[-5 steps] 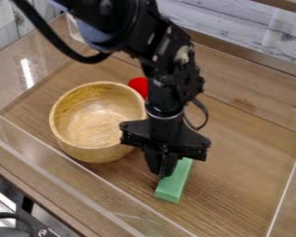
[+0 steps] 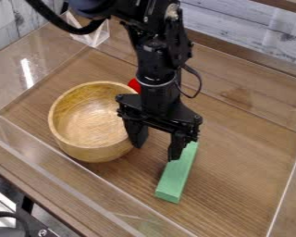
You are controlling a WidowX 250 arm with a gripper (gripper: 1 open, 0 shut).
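My black gripper [image 2: 157,139] hangs at the middle of the camera view, open, with its two fingers apart above the table. A light green bar [image 2: 174,176] lies on the table just below and right of it, its upper end near the right finger. A tan wooden bowl [image 2: 79,120] sits to the left, beside the left finger.
A red object [image 2: 134,85] is partly hidden behind the arm. The wooden table [image 2: 243,176] is clear to the right and at the back left. A white wall edge stands at the top left.
My gripper has risen and shifted slightly back from the green bar, which now shows more of its length.
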